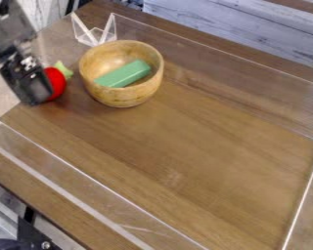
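Observation:
My gripper (32,86) is at the left edge, blurred, lowered beside a red round object (54,80) and partly in front of it; its fingers look apart. A small pale green piece shows just behind the red object. To the right stands a wooden bowl (138,92) with a green block (122,73) inside.
A clear plastic holder (94,29) stands behind the bowl. The wooden table (211,146) is clear across the middle and right. Its edges lie along the lower left and right.

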